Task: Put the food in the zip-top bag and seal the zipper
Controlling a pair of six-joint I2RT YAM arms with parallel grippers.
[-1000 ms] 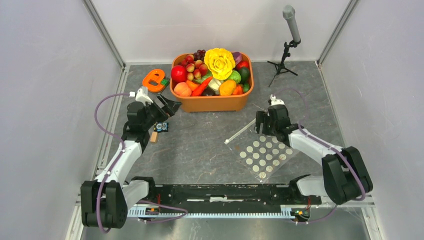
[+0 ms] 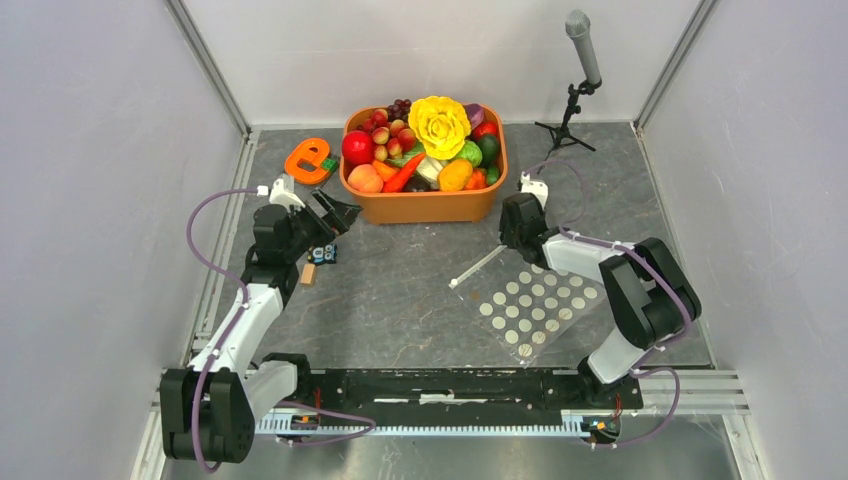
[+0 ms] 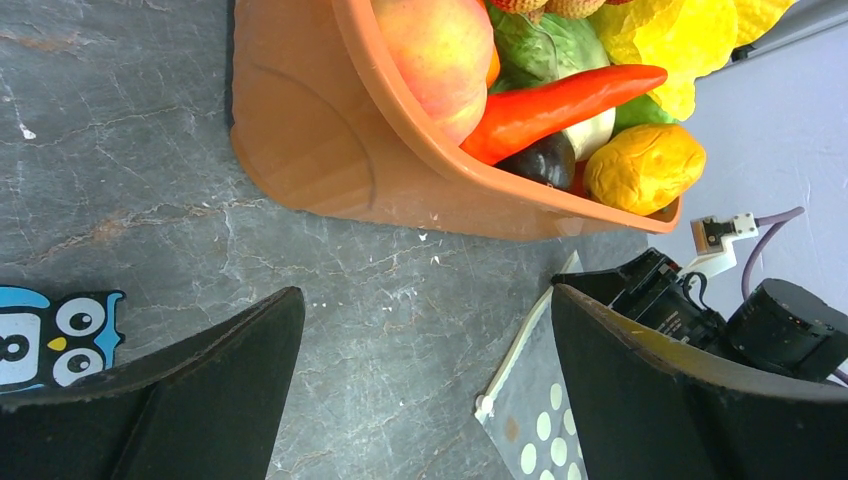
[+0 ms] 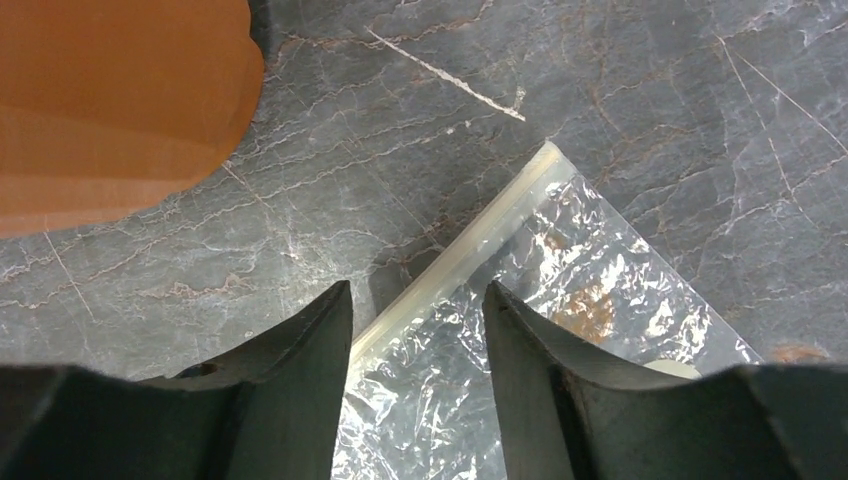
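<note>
A clear dotted zip top bag (image 2: 530, 310) lies flat on the right half of the table, its zipper strip (image 4: 455, 262) along the upper left edge. My right gripper hangs part open over that strip, no grip on it visible. An orange bin (image 2: 425, 205) full of food stands at the back centre, holding a red pepper (image 3: 560, 105), a peach (image 3: 430, 55) and other produce. My left gripper (image 2: 335, 210) is open and empty, left of the bin.
An owl-faced object (image 3: 55, 335), a small wooden block (image 2: 308, 275) and an orange letter shape (image 2: 300, 160) lie at the left. A microphone stand (image 2: 568, 120) stands back right. The centre front is clear.
My right arm has moved up and left toward the zipper end of the bag. The left arm stays where it was.
</note>
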